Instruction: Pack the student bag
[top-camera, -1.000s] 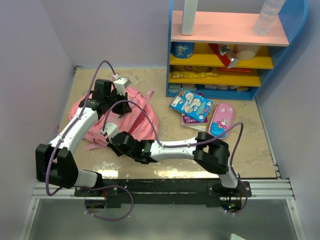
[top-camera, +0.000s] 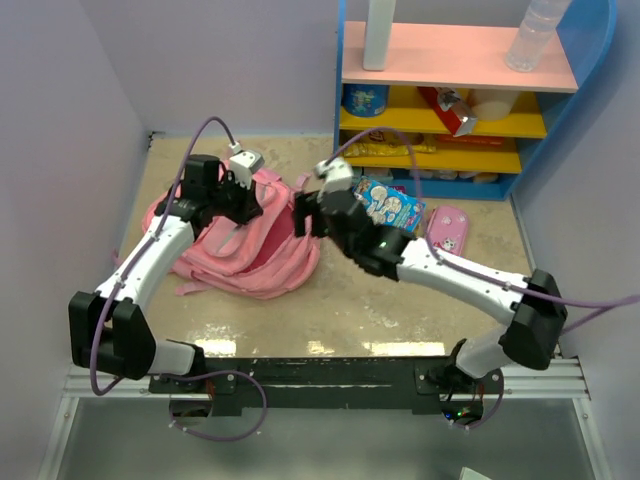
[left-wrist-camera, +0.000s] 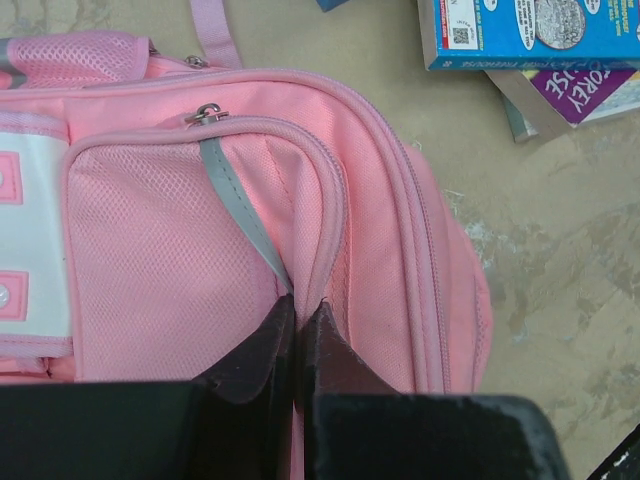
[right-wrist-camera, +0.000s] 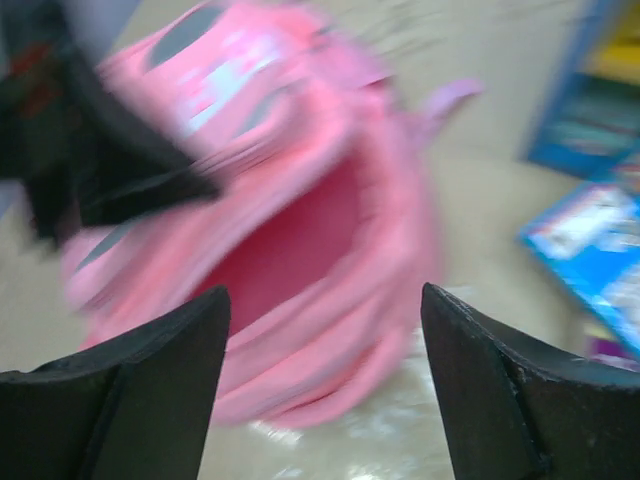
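The pink bag (top-camera: 265, 279) lies on the floor at the left, and its main compartment gapes, showing a darker pink inside in the right wrist view. My left gripper is shut on the piped edge of the bag's front pocket. To the right of the bag, my right gripper (top-camera: 305, 215) hangs in the air, blurred by motion, its fingers (right-wrist-camera: 165, 370) wide apart with nothing between them. A blue box (top-camera: 390, 204) lies partly behind the right arm. A pink pencil case (top-camera: 448, 229) rests farther right, its lower part covered by that arm.
The blue shelf unit (top-camera: 430, 186) stands at the back right, holding a red package (top-camera: 449, 110), yellow packets (top-camera: 384, 150) and a clear bottle (top-camera: 537, 35). A purple-covered book (left-wrist-camera: 585, 95) lies under the blue box. Bare floor spreads in front of the bag.
My right gripper has left the bag's front edge, swinging right and toward the back, and its fingers have parted. The left arm holds nearly still on the bag.
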